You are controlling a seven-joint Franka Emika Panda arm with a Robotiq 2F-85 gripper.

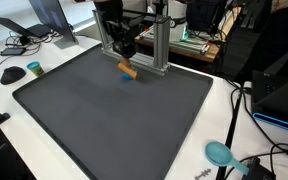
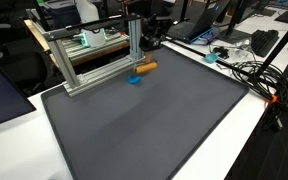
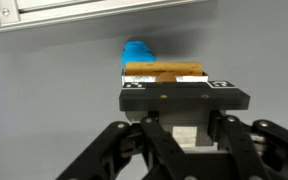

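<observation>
An orange-brown wooden piece, T-shaped like a mallet, hangs head down from my gripper. The fingers are shut on its upright part, above the wider head. From the other side, the same piece shows near the back of the grey board. A small blue object lies on the board beside and below the wooden head. In the wrist view, the blue object sticks out past the wooden head; the gripper fingers cover the rest of the wood.
A silver metal frame stands along the board's back edge, close to the gripper. Much of the grey board in front is clear. A green cup and a turquoise object stand off the board.
</observation>
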